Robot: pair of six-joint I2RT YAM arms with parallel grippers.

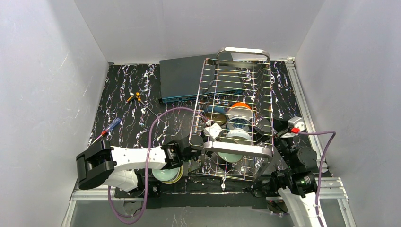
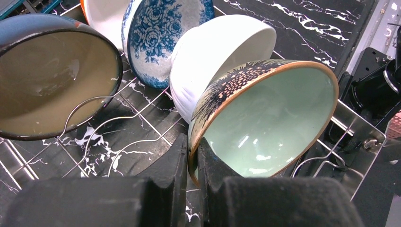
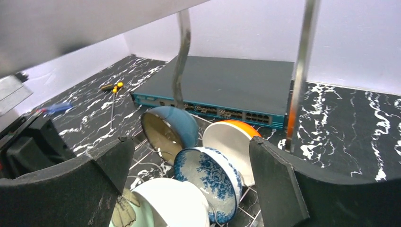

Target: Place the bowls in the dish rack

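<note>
In the left wrist view, my left gripper is shut on the rim of a patterned bowl with a pale green inside (image 2: 274,118). That bowl stands tilted in the lower tier of the wire rack (image 1: 239,172), close against a white bowl (image 2: 222,52). Behind them sit a blue floral bowl (image 2: 158,38), an orange-and-white bowl (image 3: 231,142) and a blue bowl with a brown inside (image 2: 56,80). My right gripper is open at the rack's right side, its fingers apart with nothing gripped; bowls show beyond the gap. Several stacked bowls (image 1: 165,174) lie left of the rack.
The rack's upper tier (image 1: 236,150) overhangs the bowls. A dark flat box (image 1: 184,78) lies behind it. Pliers (image 1: 134,97) and a screwdriver (image 1: 112,125) rest on the marble surface at left, where there is free room.
</note>
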